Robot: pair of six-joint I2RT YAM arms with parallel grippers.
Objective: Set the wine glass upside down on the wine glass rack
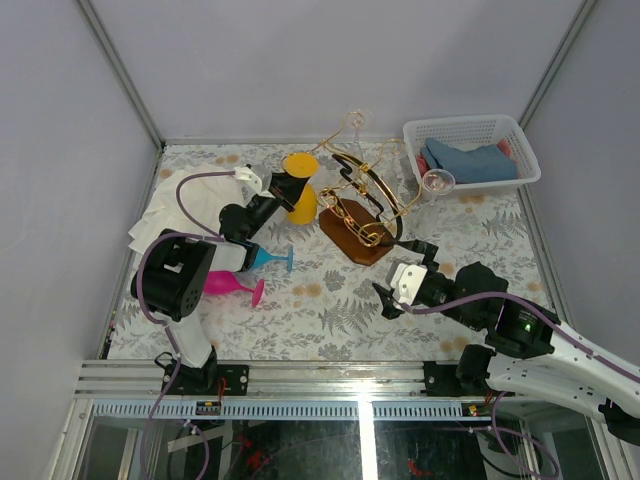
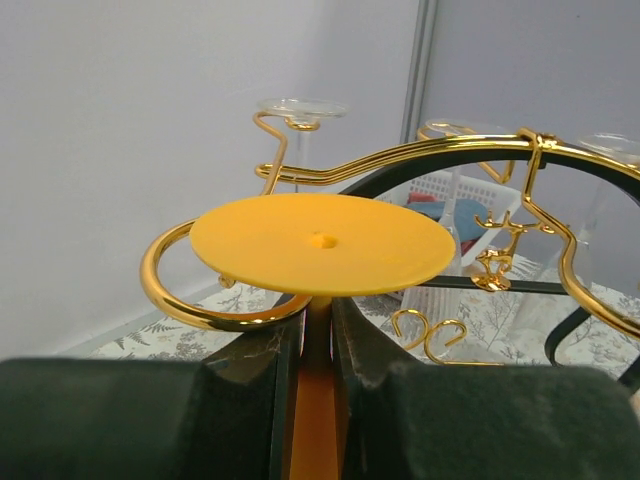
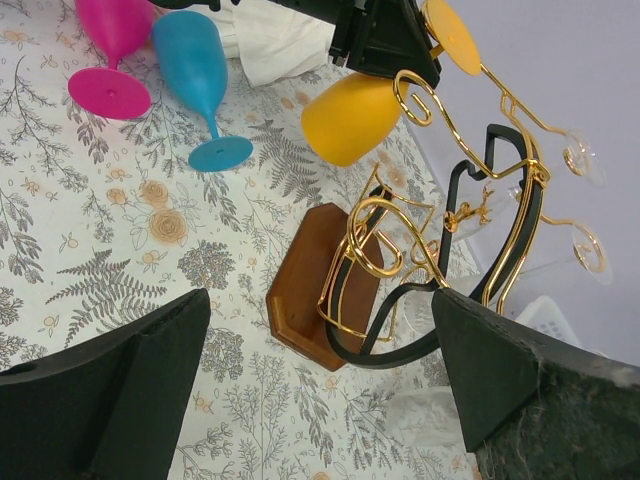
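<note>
A yellow wine glass hangs upside down, its round foot (image 2: 320,240) on top and its bowl (image 3: 345,125) below. My left gripper is shut on its stem, just under the foot. Overlapping the foot in the left wrist view is a gold loop (image 2: 160,290) of the wine glass rack; its end lies close to the stem. Whether the stem sits inside the loop I cannot tell. The rack's wooden base (image 1: 345,235) stands on the table right of the glass. Close to the rack, my right gripper is open and empty.
Clear glasses (image 2: 303,110) hang on other rack arms. A blue glass (image 3: 190,65) and a pink glass (image 3: 112,30) lie near the left arm. A white basket (image 1: 470,130) with blue cloth stands back right. The front middle table is bare.
</note>
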